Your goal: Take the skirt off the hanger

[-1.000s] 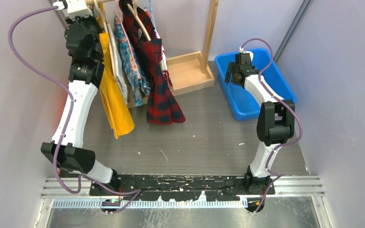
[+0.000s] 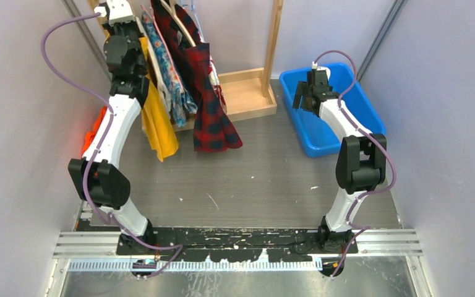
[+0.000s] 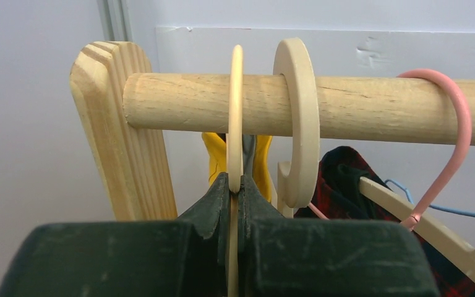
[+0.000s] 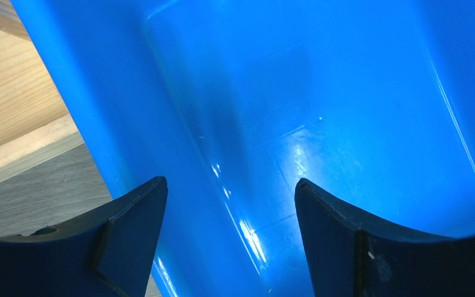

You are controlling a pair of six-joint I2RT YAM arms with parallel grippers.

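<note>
At the rail (image 3: 371, 108), my left gripper is shut on a thin wooden hanger (image 3: 235, 111), whose hook rests against the bar at its left end. A yellow garment (image 2: 159, 124) hangs below, beside pale and blue patterned clothes (image 2: 179, 99) and a red plaid garment (image 2: 213, 127); which is the skirt, I cannot tell. My right gripper stands open and empty over the blue bin (image 4: 377, 93) on the right.
The wooden rack (image 2: 272, 31) has a tray base (image 2: 250, 111). Floor (image 2: 253, 179) between the arms is clear. An orange item (image 2: 91, 136) lies by the left wall.
My left arm has shifted to the right over the last second, and the hanging clothes have swung slightly. The right arm is almost still.
</note>
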